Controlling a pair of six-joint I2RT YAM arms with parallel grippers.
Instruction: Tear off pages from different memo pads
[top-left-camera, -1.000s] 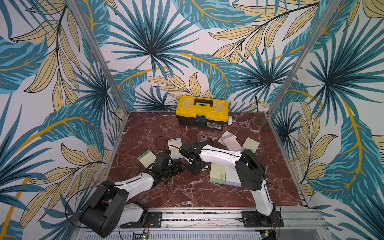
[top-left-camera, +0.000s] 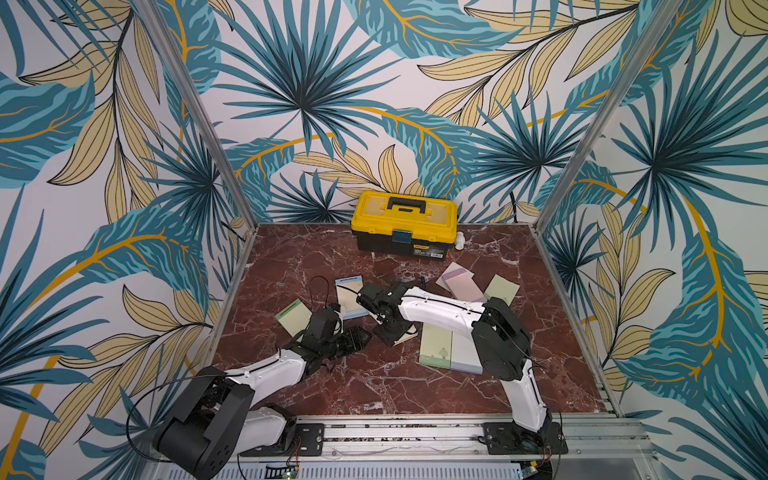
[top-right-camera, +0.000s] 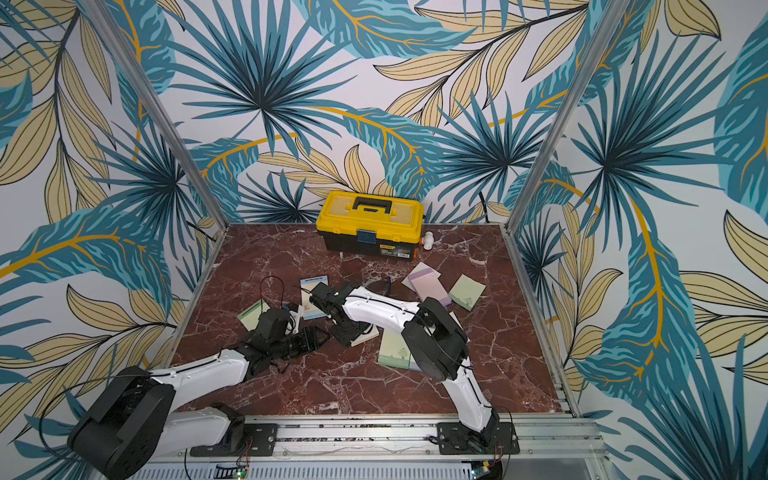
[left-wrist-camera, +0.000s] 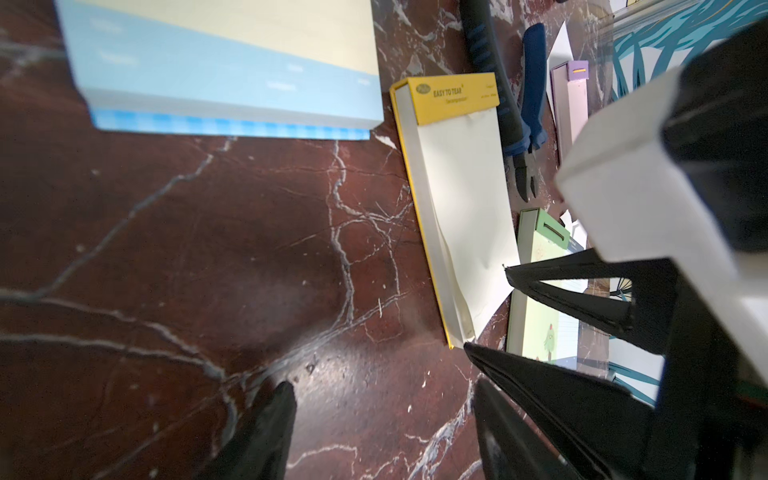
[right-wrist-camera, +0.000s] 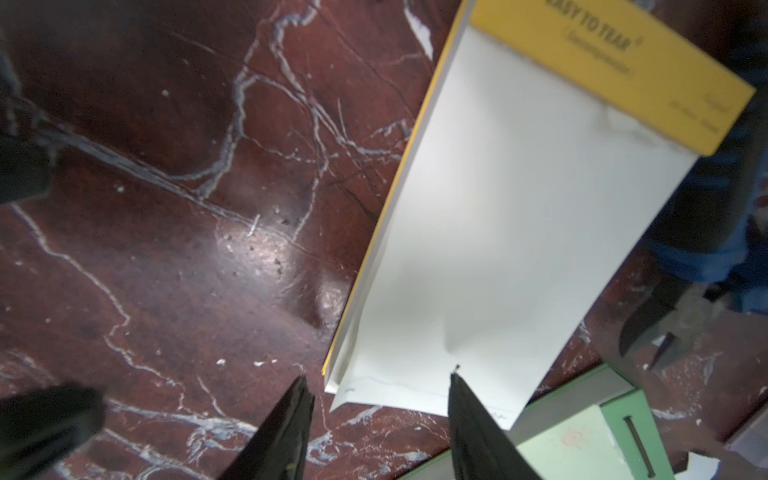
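Observation:
A white memo pad with a yellow EASY TO TEAR binding (left-wrist-camera: 464, 200) (right-wrist-camera: 504, 216) lies on the marble table, its lower left top-sheet edge slightly loose. My right gripper is open over the pad's lower end, fingertips at that end. My left gripper is open low over the table, left of and short of that pad. A blue-and-cream pad (left-wrist-camera: 224, 56) lies beside it; green pads (top-left-camera: 434, 356) and pink pads (top-right-camera: 430, 288) lie to the right.
Blue-handled cutters (left-wrist-camera: 532, 88) lie along the white pad's far side. A yellow toolbox (top-left-camera: 404, 224) stands at the back. The two wrists are close together at mid table; front corners are clear.
Both wrists have shifted slightly, the left a little down in the top left view, the right a little to the left. The pads look unmoved.

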